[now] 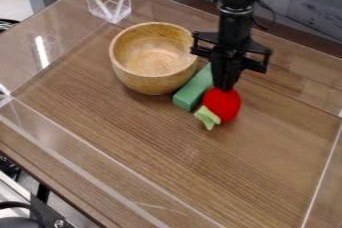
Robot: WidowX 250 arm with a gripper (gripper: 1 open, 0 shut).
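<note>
A black gripper (221, 78) hangs down from the top centre over a red round object (225, 105) with a pale green top, lying on the wooden table (120, 162). A green block (193, 88) lies just left of the red object, beside a tan bowl (154, 47). The gripper's fingertips are at the red object's upper edge; whether they are shut on it is hard to see.
A clear wire-like holder (110, 2) stands at the back left. The front and right of the table are free. A dark cable shows at the lower left corner, and a wall runs along the back right.
</note>
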